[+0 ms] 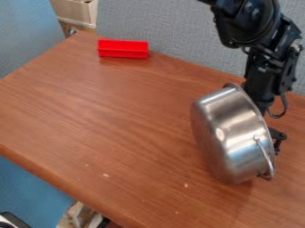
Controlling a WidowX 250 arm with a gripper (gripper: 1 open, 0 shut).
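A steel pot (224,134) stands tipped on its side at the right of the wooden table, its rim facing right toward the black robot arm (251,27). The arm reaches down behind the pot, and its gripper is mostly hidden by it; a small black part shows at the pot's right edge. Whether the fingers hold the rim cannot be seen.
A red block (123,49) lies at the back left of the table (95,116). The middle and left of the table are otherwise clear. A grey padded wall runs along the back, and the table's left edge borders a blue surface.
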